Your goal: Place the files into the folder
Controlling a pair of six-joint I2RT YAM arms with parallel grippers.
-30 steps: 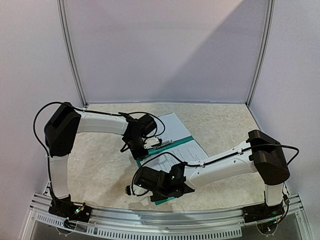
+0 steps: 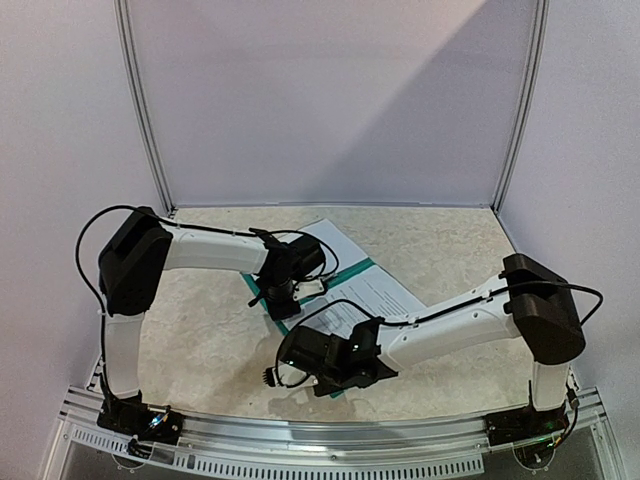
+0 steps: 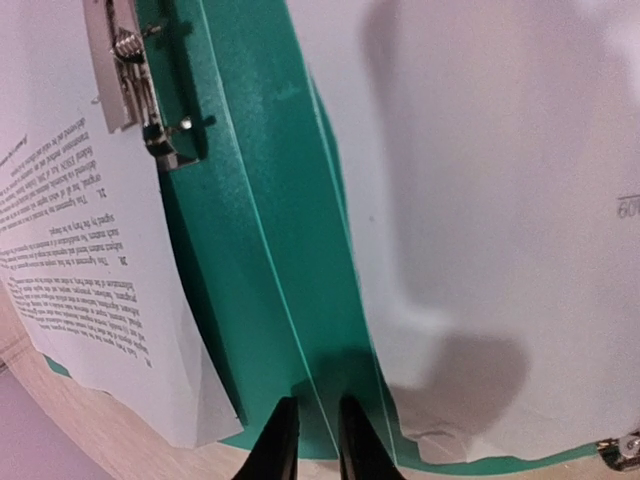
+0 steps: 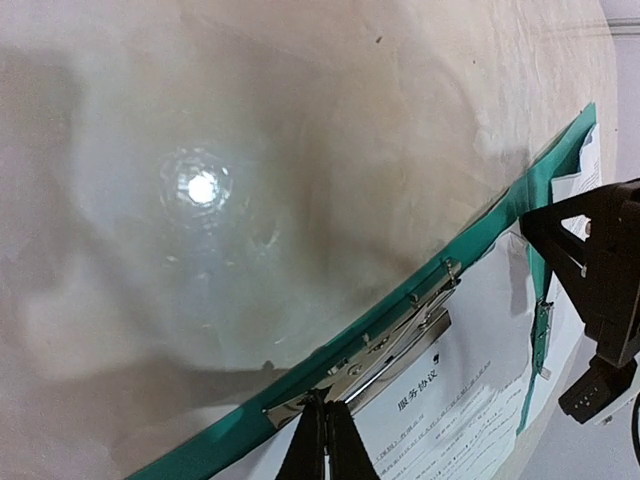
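The green folder (image 3: 300, 250) lies open on the table, with white printed sheets on both of its halves. One printed page (image 3: 70, 260) sits under a metal clip (image 3: 150, 100) near the spine. On the other half a white sheet (image 3: 490, 230) covers most of the green. At the end of the spine, my left gripper is shut on the folder's edge. My right gripper is shut beside the end of a long metal clip (image 4: 370, 350) on the folder's outer edge; nothing shows between its fingers. My arms hide parts of the folder in the top view.
Bare table (image 2: 200, 340) lies to the left of the folder, and more is free at the back right. A metal rail (image 2: 330, 435) runs along the front. The two arms reach in close together over the folder.
The folder has turned slightly on the table, its far end shifting left and back. Both arms have moved a little to the right.
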